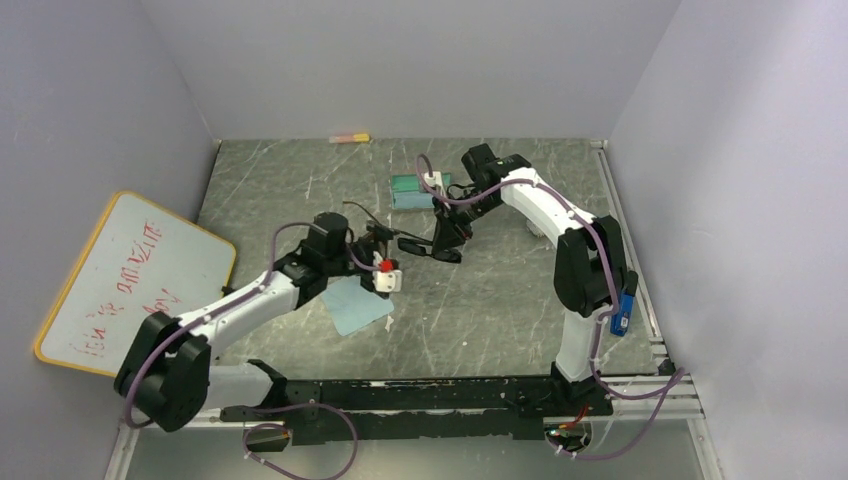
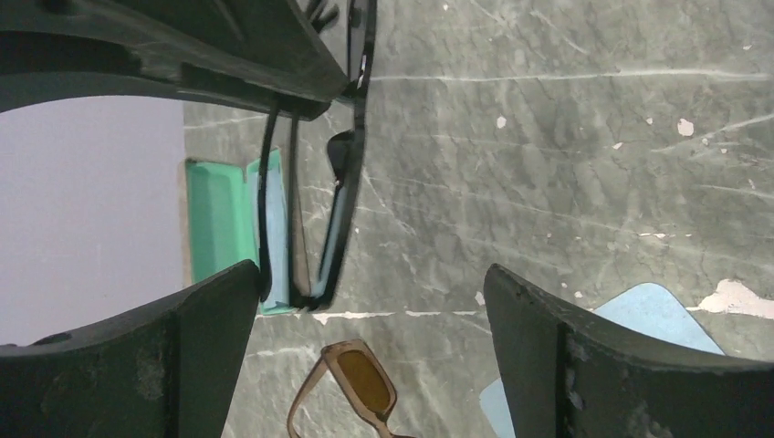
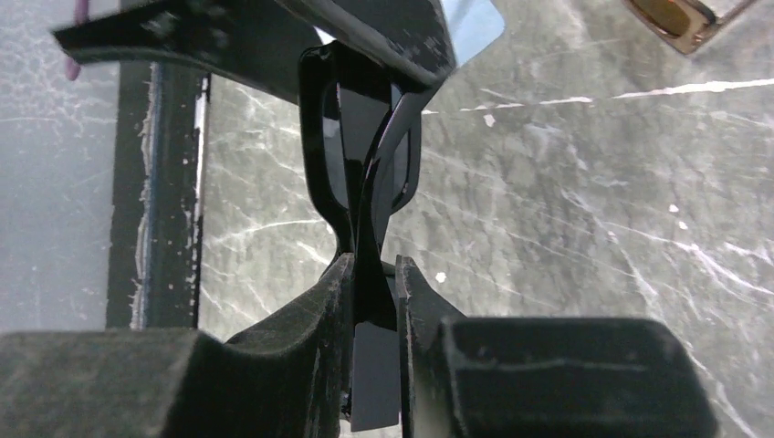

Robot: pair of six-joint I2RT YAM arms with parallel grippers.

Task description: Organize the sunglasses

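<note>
Black sunglasses hang in my right gripper, which is shut on them. In the left wrist view their dark frame stands on end near my open left gripper, just ahead of its fingers. Brown-lensed sunglasses lie on the table below. A green and light-blue case lies open at the back centre. A light-blue cloth lies on the left part of the table, partly under the left arm in the top view.
A whiteboard leans along the left edge. A yellow object lies at the back edge, a blue object at the right. The front centre of the marble table is clear.
</note>
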